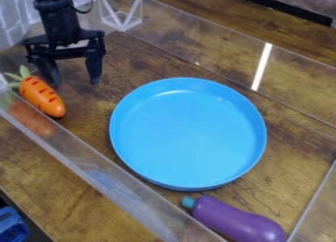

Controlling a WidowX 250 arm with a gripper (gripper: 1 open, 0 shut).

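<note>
A toy carrot (pixel 43 96), orange with dark stripes and green leaves, lies at the left against the clear side wall. Just above it, my black gripper (pixel 66 69) hangs open, its fingers spread over the carrot's leafy end and the bare wood beside it; I cannot tell whether it touches the carrot.
A large blue plate (pixel 188 133) fills the centre. A purple toy eggplant (pixel 237 218) lies at the bottom right, by the clear wall. The wooden floor (pixel 157 44) is free behind the plate.
</note>
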